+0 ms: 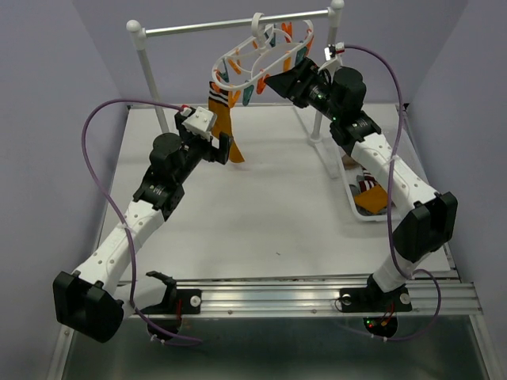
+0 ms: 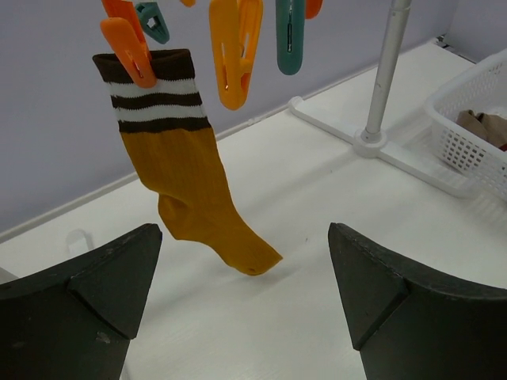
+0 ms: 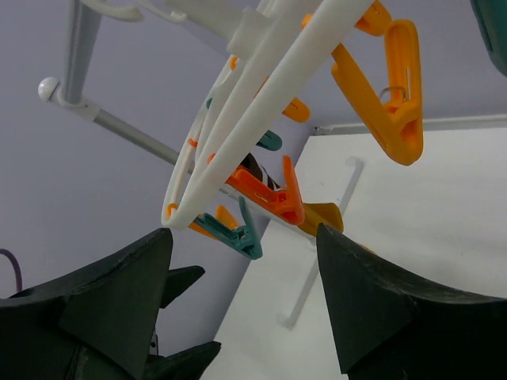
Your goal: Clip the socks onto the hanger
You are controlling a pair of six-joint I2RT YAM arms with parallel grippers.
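Observation:
A mustard sock (image 2: 182, 174) with dark and white striped cuff hangs from an orange clip (image 2: 131, 51) on the white hanger (image 1: 228, 79). My left gripper is open, empty, just beside that sock. My right gripper (image 1: 281, 85) is raised against the hanger's right front; in the right wrist view its fingers (image 3: 404, 317) stand apart below the white rim, with orange and teal clips (image 3: 238, 237) beyond them and nothing clearly held.
A white basket (image 1: 348, 202) with more mustard and striped socks sits at the right, behind the right arm. The stand's posts (image 2: 384, 79) and feet flank the hanger. The table's middle is clear.

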